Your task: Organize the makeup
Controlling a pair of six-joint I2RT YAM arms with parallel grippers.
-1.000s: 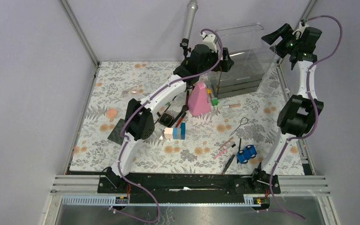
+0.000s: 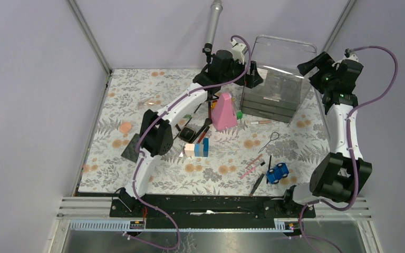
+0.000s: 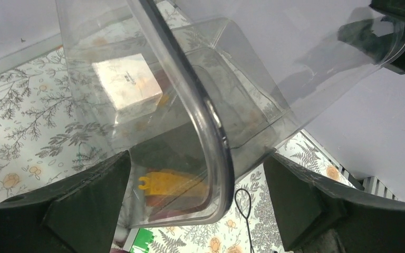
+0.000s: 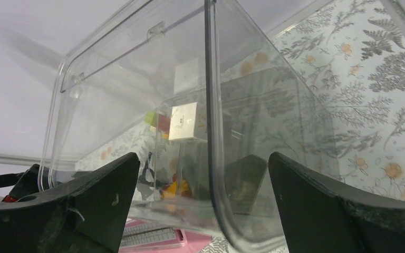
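A clear acrylic organizer (image 2: 278, 87) with drawers stands at the back right, its lid raised. My left gripper (image 2: 253, 75) is at its left upper side, open, the clear rim (image 3: 213, 153) between its fingers in the left wrist view. My right gripper (image 2: 310, 71) is open at the organizer's right upper edge, which passes between its fingers in the right wrist view. Makeup brushes (image 2: 205, 126), a black compact (image 2: 187, 134), a pink wedge-shaped item (image 2: 223, 112) and eyelash-curler-like metal loop (image 2: 273, 138) lie on the table.
A blue toy car (image 2: 277, 173), pencils and a black pen (image 2: 256, 184) lie at the front right. A blue-and-cream box (image 2: 196, 150) is in the middle, a dark square (image 2: 132, 148) at the left. The table's left part is fairly clear.
My right gripper has moved toward the front, and the organizer has shifted and turned slightly rightward. My left gripper has moved slightly right.
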